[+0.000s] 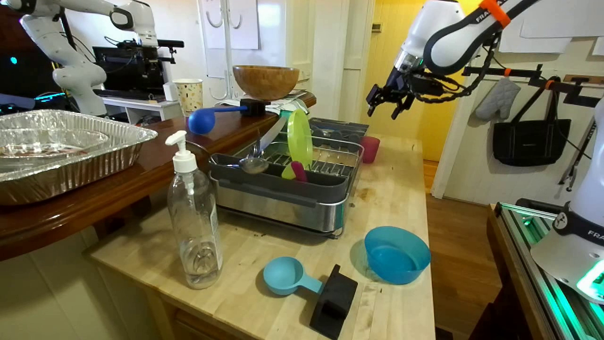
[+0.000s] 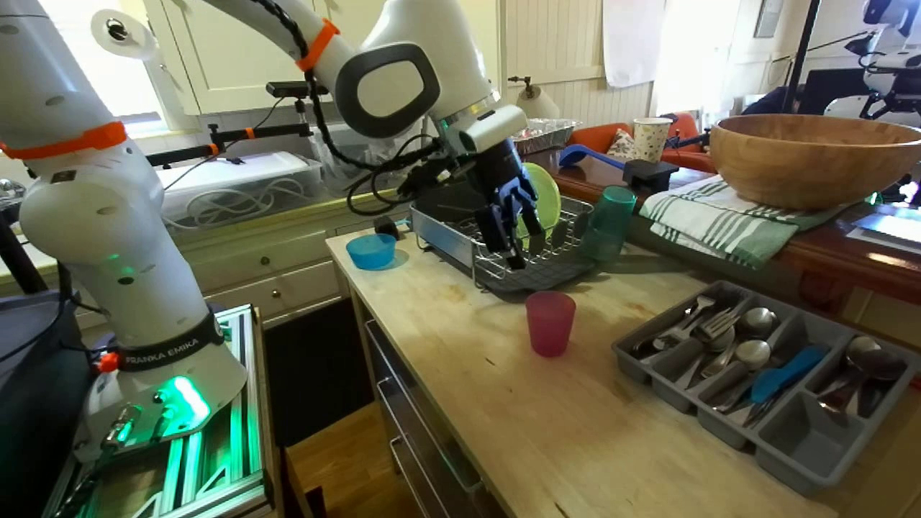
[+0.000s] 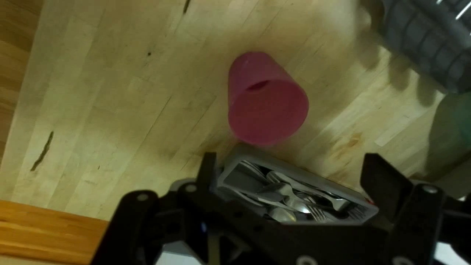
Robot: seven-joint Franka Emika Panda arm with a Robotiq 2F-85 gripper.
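A pink cup (image 2: pixel 550 323) stands upright on the wooden counter, between the dish rack and the cutlery tray. From above, in the wrist view, the cup (image 3: pixel 268 106) shows its open mouth and lies beyond the fingertips. My gripper (image 1: pixel 385 107) hangs in the air above the far end of the counter, clear of the cup. Its two fingers are spread wide in the wrist view, so the gripper is open with nothing between them. In the second exterior view the gripper (image 2: pixel 520 237) appears higher than the cup, in front of the rack.
The dish rack (image 1: pixel 283 192) holds a green plate (image 2: pixel 541 198). A grey cutlery tray (image 2: pixel 799 444) lies near the cup. Elsewhere are a blue bowl (image 1: pixel 397 255), a pump bottle (image 1: pixel 195 232) and a teal cup (image 2: pixel 609 223). Bare counter extends in front of the pink cup.
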